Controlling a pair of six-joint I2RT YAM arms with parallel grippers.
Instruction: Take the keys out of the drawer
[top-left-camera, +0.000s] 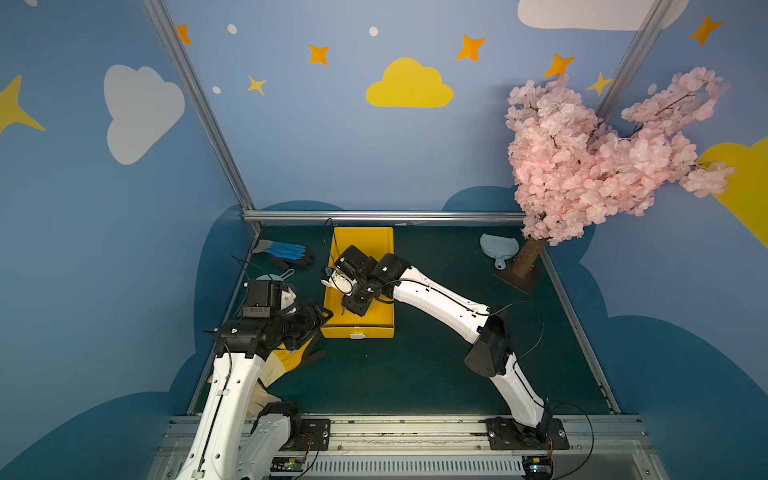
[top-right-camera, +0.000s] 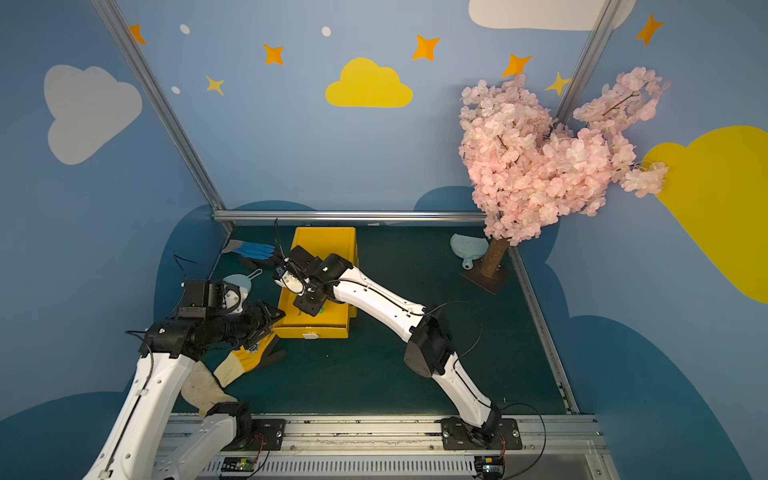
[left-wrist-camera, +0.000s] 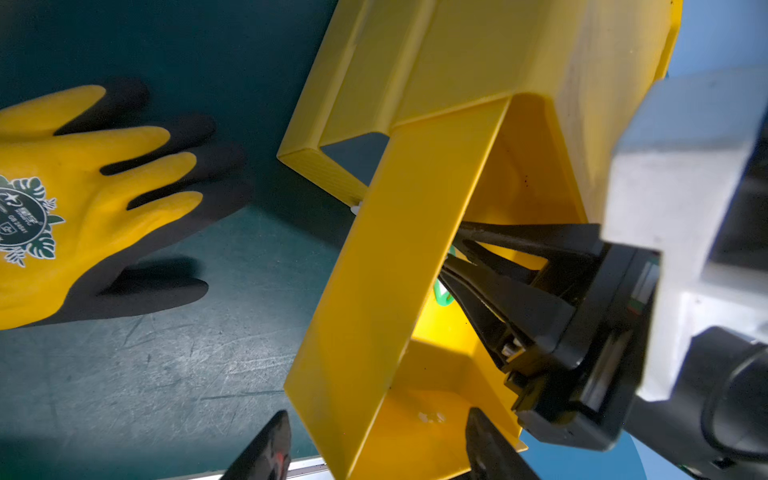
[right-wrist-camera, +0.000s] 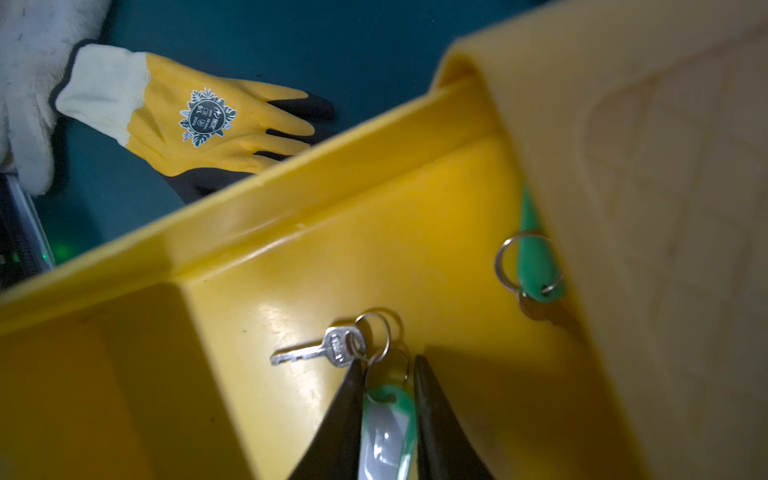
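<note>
The yellow drawer (right-wrist-camera: 240, 200) is pulled out of its box, and two sets of keys lie inside. A silver key (right-wrist-camera: 344, 345) hangs on rings from a green-edged tag (right-wrist-camera: 388, 436). My right gripper reaches down into the drawer with that tag between its parted fingers; a firm hold does not show. A second green key tag (right-wrist-camera: 537, 264) with its ring is partly covered by the box's overhang. In the left wrist view my left gripper stands open, one finger to each side of the drawer's side wall (left-wrist-camera: 384, 280); contact cannot be judged.
A yellow glove (right-wrist-camera: 192, 120) rests left of the drawer. A blue glove (top-left-camera: 284, 252) and a light-blue dustpan (top-left-camera: 500, 248) lie farther back, with a blossom tree (top-left-camera: 524, 268) at right. The table right of the box holds a light-blue dustpan and the blossom tree.
</note>
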